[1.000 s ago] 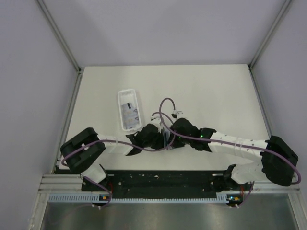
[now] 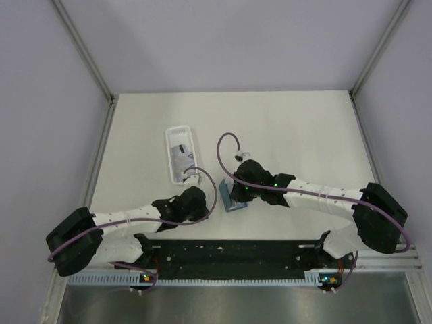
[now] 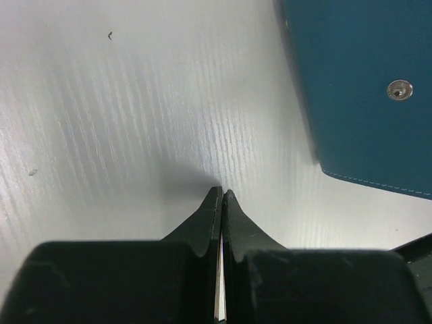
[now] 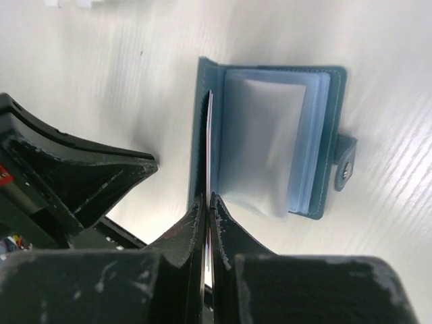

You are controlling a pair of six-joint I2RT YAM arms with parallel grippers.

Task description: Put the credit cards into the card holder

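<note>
The blue card holder [image 2: 237,206] stands partly opened below my right gripper [image 2: 233,192]. From the right wrist view, its clear sleeves [image 4: 263,142] lie on the right and a raised cover [image 4: 200,115] on the left. My right gripper is shut on a thin pale edge [image 4: 209,135], apparently a card seen edge-on, beside that cover. Left of the holder, close to the table, my left gripper is shut with nothing showing between its fingertips. The holder's blue cover [image 3: 364,128] with its metal snap appears at the upper right of the left wrist view.
A white tray [image 2: 169,145] sits behind the left arm, with one or more cards [image 2: 181,159] inside. The two arms are close together around the holder. Free white table [image 2: 290,128] extends at the back and right.
My left gripper has drawn away to the left from the holder and toward the front a little. The right gripper has shifted slightly left, and the holder's opening shows more clearly.
</note>
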